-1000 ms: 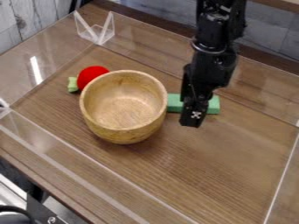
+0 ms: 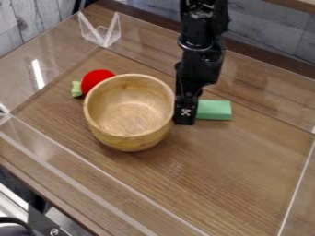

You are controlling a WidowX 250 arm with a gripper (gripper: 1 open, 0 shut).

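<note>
My black gripper [image 2: 186,108] hangs over the right rim of a wooden bowl [image 2: 123,118], its lower end beside a green block [image 2: 212,110] that lies on the table to the right of the bowl. Whether the fingers are open or shut, or hold anything, I cannot tell.
A red round object [image 2: 99,79] with a small green piece lies behind the bowl at the left. A clear plastic object stands at the back left. The table's front and right are bare.
My gripper has moved left from over the right part of the green block toward the bowl, uncovering more of the block.
</note>
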